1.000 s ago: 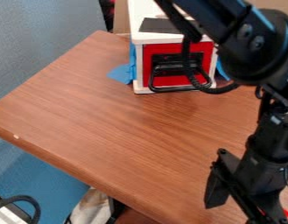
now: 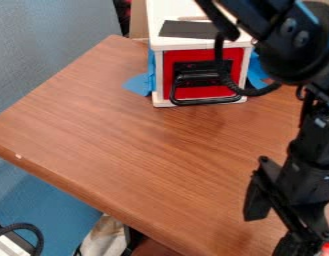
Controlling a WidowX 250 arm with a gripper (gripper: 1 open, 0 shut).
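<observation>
My black gripper hangs low at the right of the view, over the front right part of the wooden table. Its fingers point down; I cannot tell whether they are open or shut, or whether anything is between them. A little red object shows partly at the right edge beside it.
At the back stands a white and red box with a black bar handle, on blue material. The middle and left of the table are clear. A grey wall is at the left; cables lie beyond the front left edge.
The arm and gripper have moved slightly right and up over the last second. The box and table look unchanged.
</observation>
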